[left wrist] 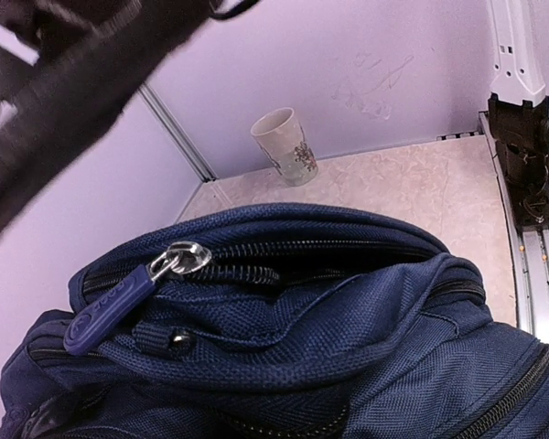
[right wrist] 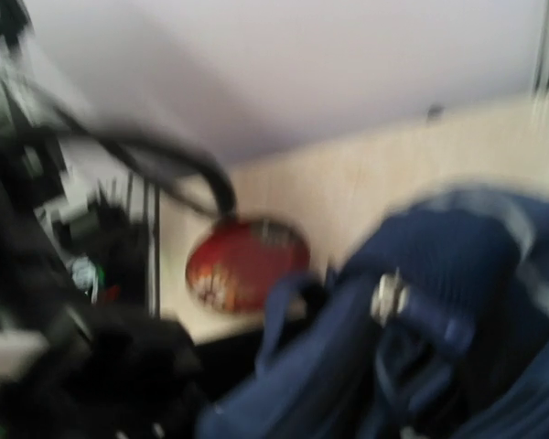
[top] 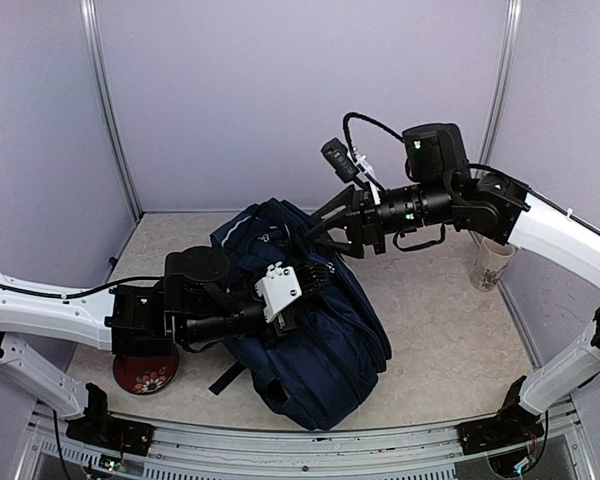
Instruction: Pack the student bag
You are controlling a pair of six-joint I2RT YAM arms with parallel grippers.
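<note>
A navy backpack lies slanted on the table, its upper pocket unzipped along part of its length, with a blue zipper pull seen close in the left wrist view. My left gripper is down on the bag's upper middle, shut on its fabric as far as the top view shows; its fingertips are mostly hidden. My right gripper is raised over the bag's upper right, its fingers part open with nothing visible between them. The right wrist view is blurred.
A red floral bowl sits left of the bag. A patterned cup stands at the table's right edge. The table is otherwise clear to the bag's right, with walls around the back and sides.
</note>
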